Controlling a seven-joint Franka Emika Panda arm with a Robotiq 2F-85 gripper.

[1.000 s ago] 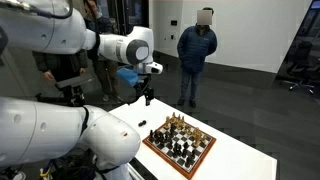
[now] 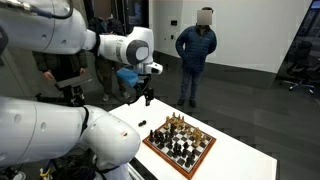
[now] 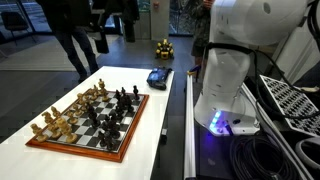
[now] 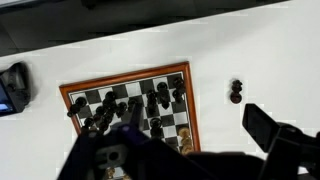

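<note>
A chessboard with a brown wooden rim (image 2: 203, 153) lies on the white table, with light and dark pieces standing on it. Apart from the board, a lone dark chess piece (image 4: 236, 92) rests on the bare tabletop; the same dark piece (image 2: 142, 122) shows left of the board in exterior view 1. High over the table hangs my gripper, its fingers (image 4: 263, 125) spread wide with nothing between them. In the wrist view the lone piece appears beyond the right finger, not touching it. The fingers hide part of the board.
A small black device (image 3: 158, 76) sits near the table's edge. The white tabletop (image 2: 245, 160) is bare to the right of the board in exterior view 1. One person (image 2: 196, 50) stands behind the table, and others are partly visible at the left.
</note>
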